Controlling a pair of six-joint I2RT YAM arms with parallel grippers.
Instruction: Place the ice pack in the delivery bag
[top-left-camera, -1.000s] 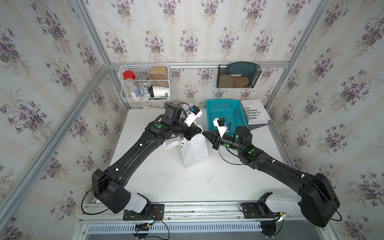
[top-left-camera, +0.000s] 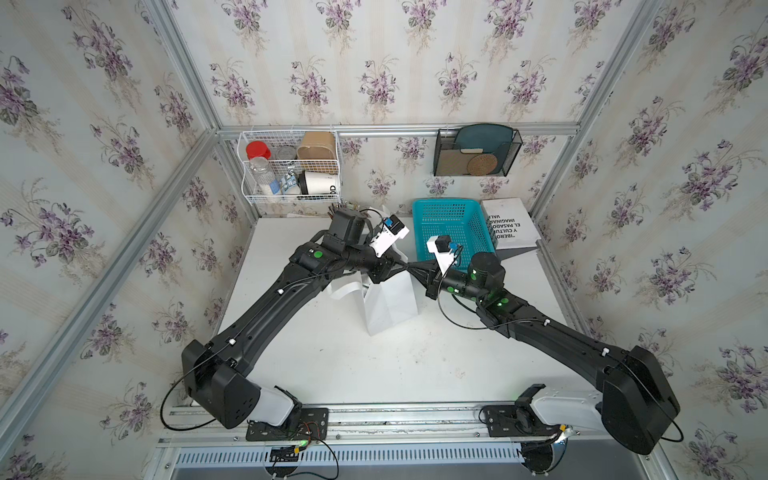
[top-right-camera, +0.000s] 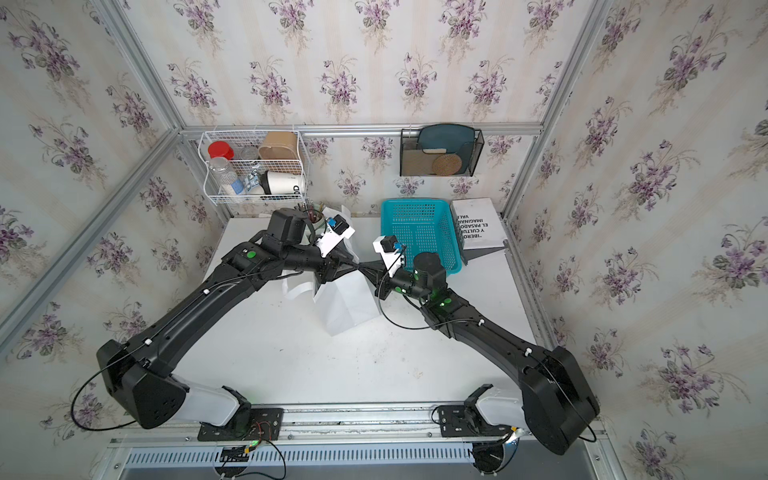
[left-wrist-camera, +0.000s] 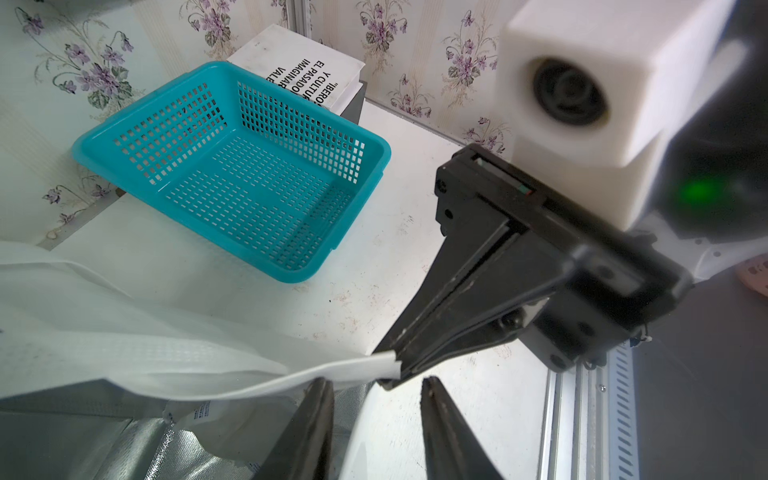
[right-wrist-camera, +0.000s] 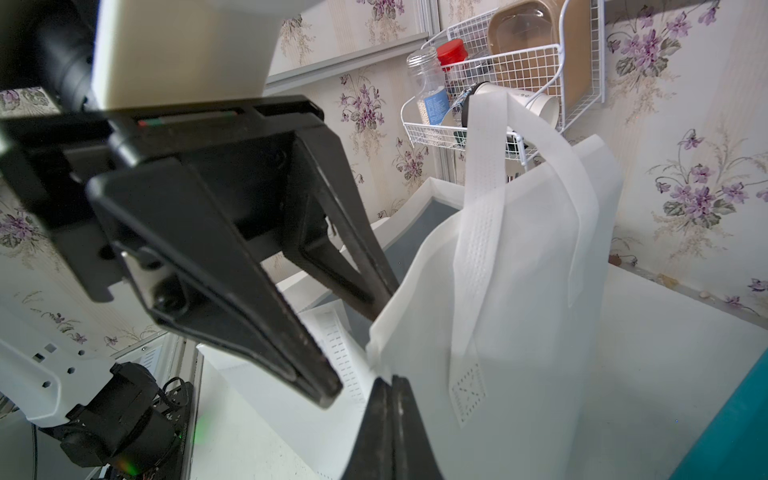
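Note:
The white delivery bag (top-left-camera: 390, 308) stands open in the middle of the table, with a silvery lining (left-wrist-camera: 72, 432). Inside lies a pale pack with small blue print (left-wrist-camera: 240, 428), partly hidden; it looks like the ice pack. At the bag's right side my right gripper is shut, the thin rim pinched at its tips in the left wrist view. My left gripper is open at that same edge, close to the right fingertips, with nothing gripped. In the right wrist view, one left finger (right-wrist-camera: 364, 272) reaches into the bag's mouth.
Behind and right of the bag sits an empty teal basket (left-wrist-camera: 256, 184), beside a white box with black lettering (top-left-camera: 509, 224). A wire shelf (top-left-camera: 289, 164) hangs at back left. The front of the table is clear.
My left gripper has shifted slightly to the right, toward the right gripper's tips. The right arm and the bag look nearly unmoved.

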